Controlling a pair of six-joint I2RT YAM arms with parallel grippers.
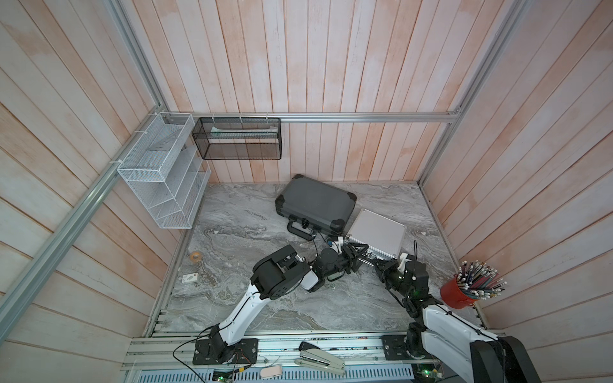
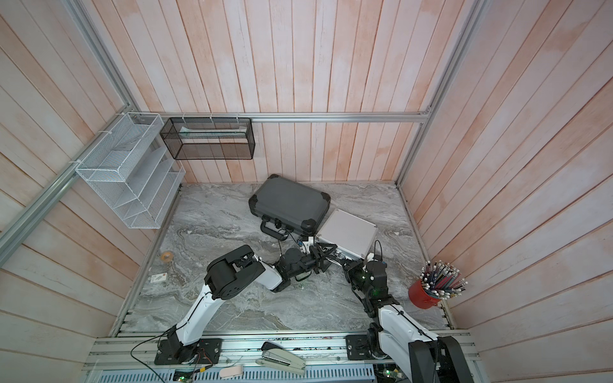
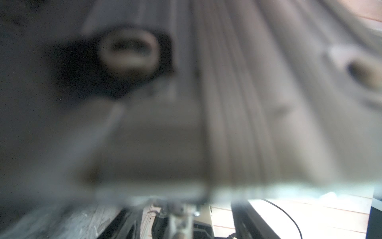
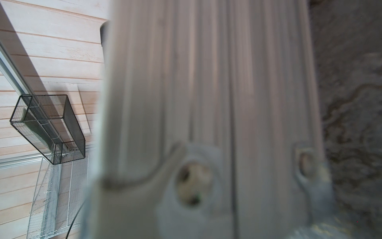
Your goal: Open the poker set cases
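A silver case [image 1: 376,229] lies on the marble table right of a dark grey case [image 1: 314,201], both with lids down. My left gripper [image 1: 354,250] is at the silver case's front left, by the latches; it is too small and blurred to tell whether it is open or shut. My right gripper [image 1: 381,265] is at that case's front right, shut on its front edge as far as shows; the fingertips are hard to make out. Both wrist views are mostly filled by blurred aluminium case edge.
A red bucket [image 1: 454,293] of pens stands at the right. A white wire rack [image 1: 164,191] and black mesh basket [image 1: 237,150] hang at the back left. A tape roll [image 1: 195,256] and small card [image 1: 189,277] lie left. The table's left part is mostly free.
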